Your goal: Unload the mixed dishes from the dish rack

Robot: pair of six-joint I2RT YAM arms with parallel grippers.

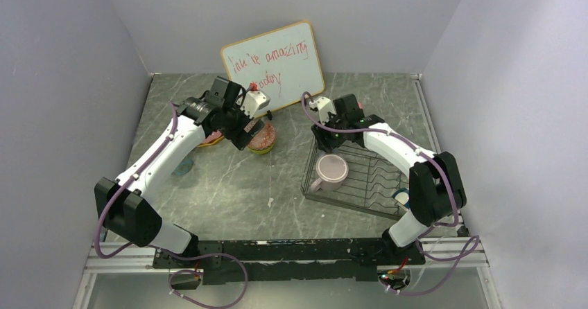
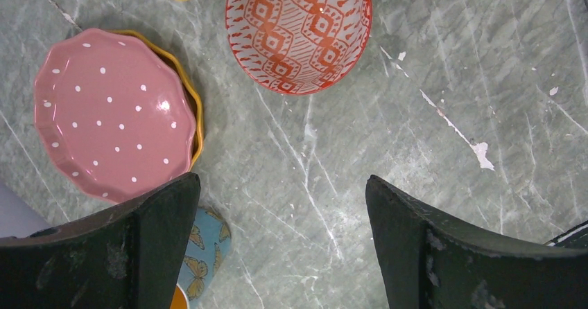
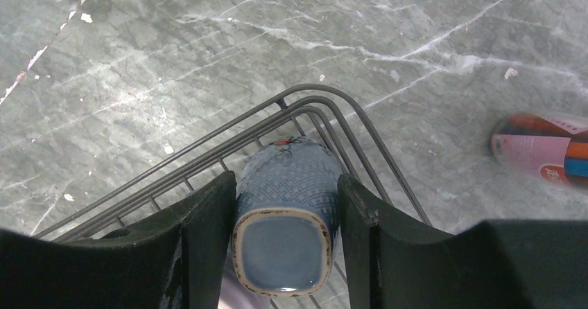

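The dish rack [image 1: 367,184] holds a pale mug [image 1: 331,169]. In its back-left corner my right gripper has its fingers around a blue-grey patterned vessel [image 3: 284,246], touching or nearly touching its sides; I cannot tell whether it grips. My left gripper is open and empty over the counter, near a red-patterned bowl [image 2: 298,28], a pink dotted plate [image 2: 111,115] on a yellow-rimmed one, and a butterfly-patterned piece [image 2: 204,246].
A whiteboard [image 1: 270,59] leans at the back. A colourful cylindrical object [image 3: 534,153] stands beyond the rack's back edge. The front middle of the counter [image 1: 256,205] is clear.
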